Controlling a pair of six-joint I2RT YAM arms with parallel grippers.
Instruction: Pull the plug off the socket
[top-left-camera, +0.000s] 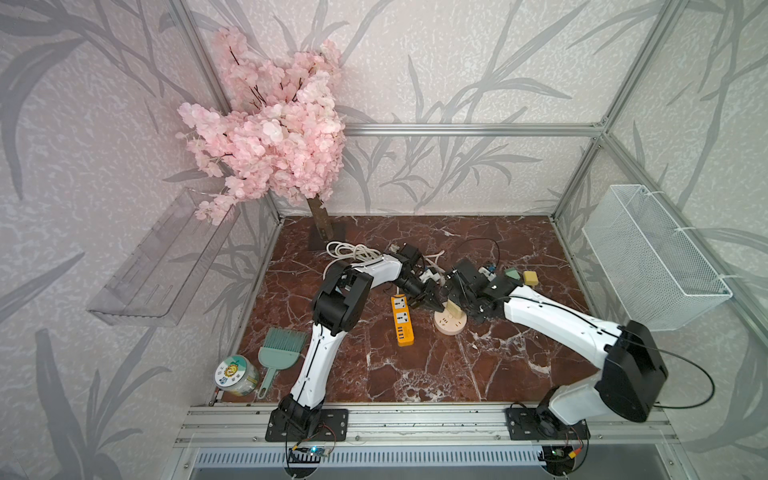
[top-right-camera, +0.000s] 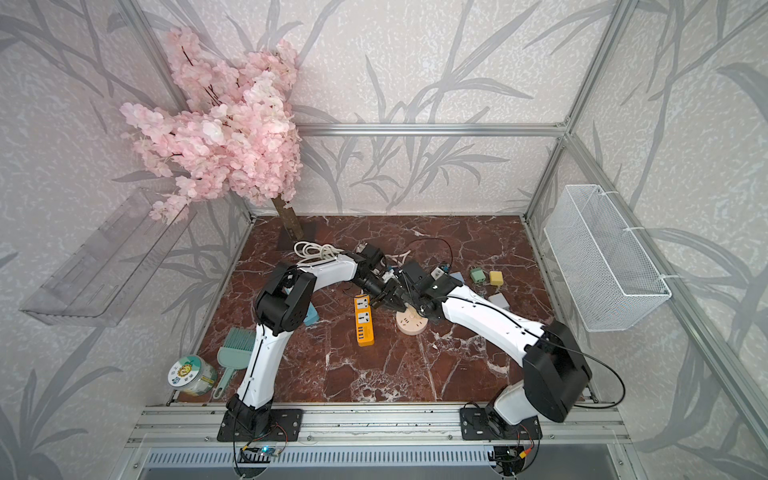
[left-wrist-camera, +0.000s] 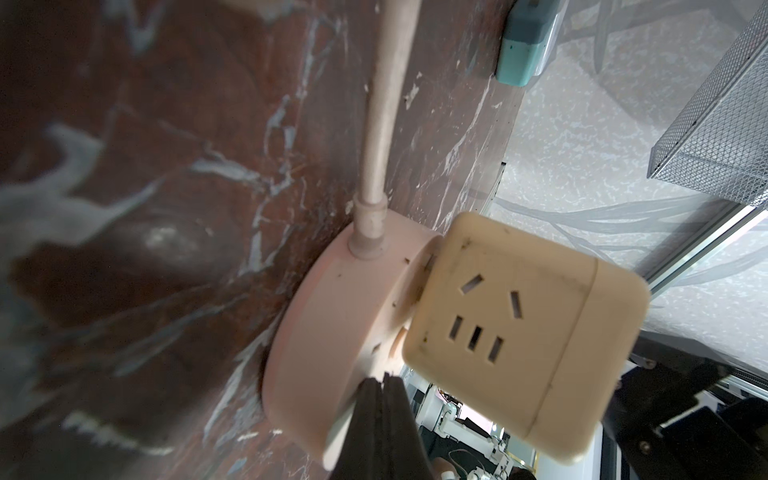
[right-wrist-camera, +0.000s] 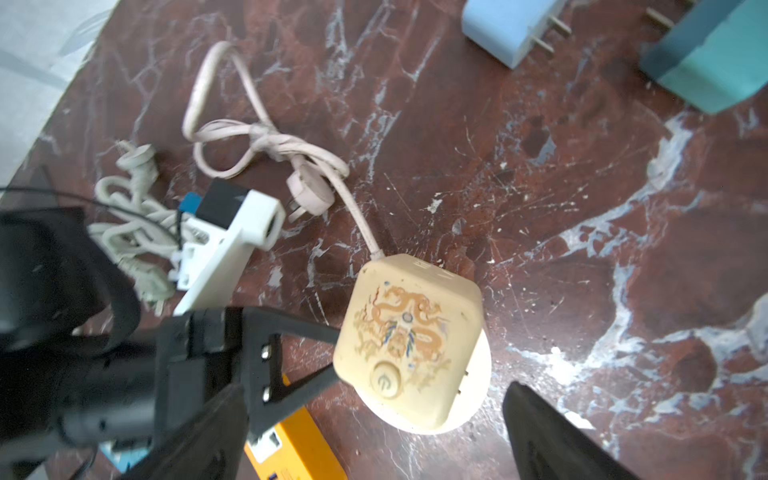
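A cream square plug adapter (right-wrist-camera: 408, 336) with slots and a dragon print sits on the round pale socket (left-wrist-camera: 312, 352), whose cable runs away across the table. My left gripper is shut, its fingertips against the socket's side just below the adapter; nothing shows between them. My right gripper stands open above the adapter, one finger to each side in its wrist view, with the adapter not held. In the top views both grippers crowd over the socket and partly hide it.
An orange power strip (top-left-camera: 402, 328) lies left of the socket. Coiled white cables (top-right-camera: 316, 252) lie behind the left arm. Small blue and green blocks (right-wrist-camera: 704, 56) sit at the back right. The front right of the table is fairly clear.
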